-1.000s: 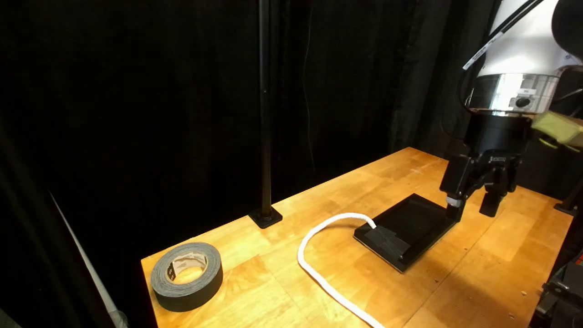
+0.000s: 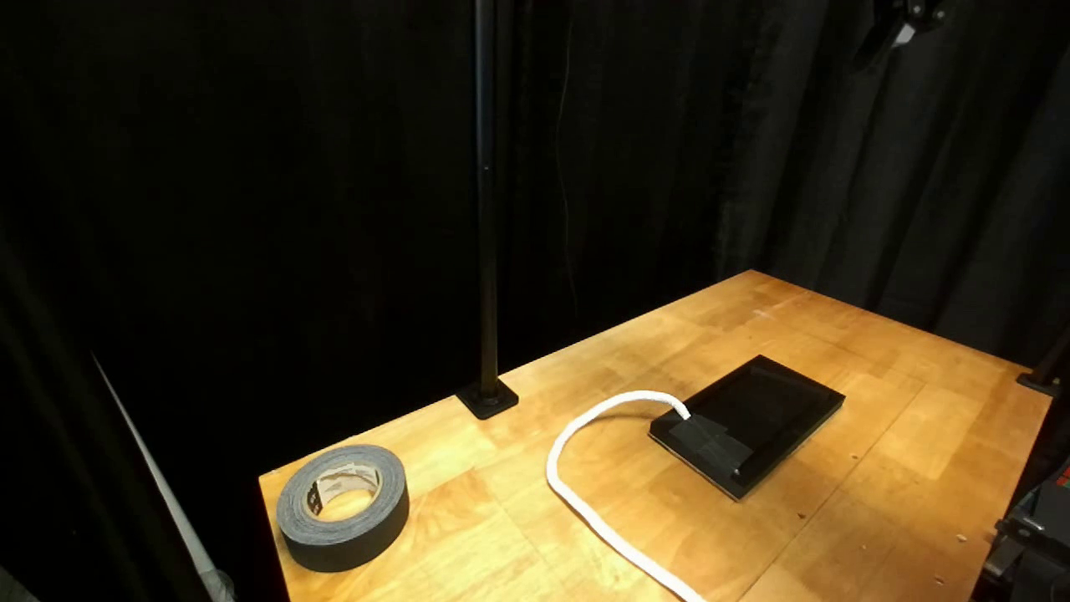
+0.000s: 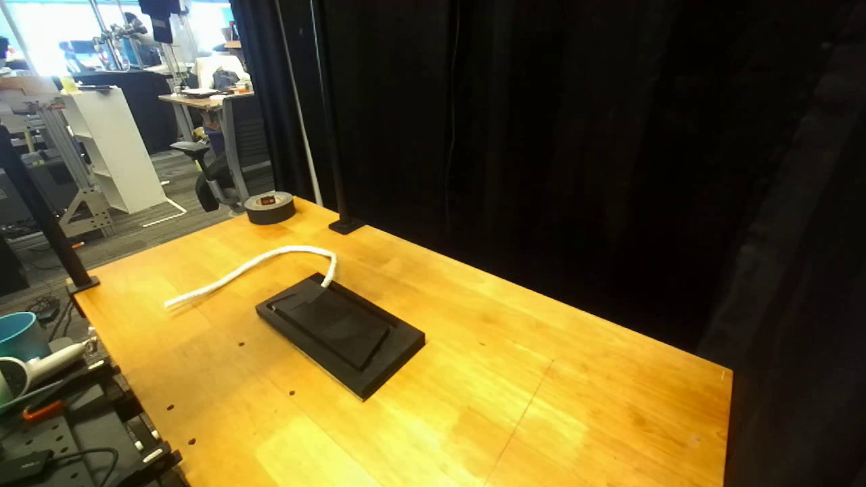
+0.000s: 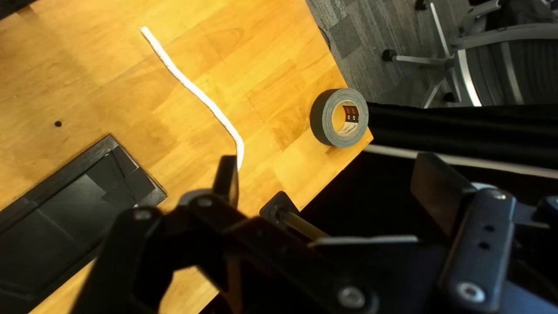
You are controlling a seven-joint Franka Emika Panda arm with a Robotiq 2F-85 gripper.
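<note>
A white rope [image 2: 577,497] lies curved on the wooden table, one end resting at a taped corner of a flat black tray [image 2: 777,406]. At the table's far left corner in exterior view 1 sits a roll of dark grey tape [image 2: 386,527]. The wrist view looks down on the rope [image 4: 201,97], the tape roll [image 4: 325,117] and part of the tray [image 4: 62,178]. My gripper is open high above the table, nothing between its fingers. Only a bit of it shows at the top edge of exterior view 1.
A black post [image 2: 487,251] stands at the table's back edge, with dark curtains behind it. Another post [image 3: 44,211] rises from the left edge in exterior view 2. Most of the table's right part [image 3: 568,389] in that view is bare wood.
A second ago my gripper was low beside the tray's right end. It has risen to the top of exterior view 1. The rope, tray and tape roll look unmoved.
</note>
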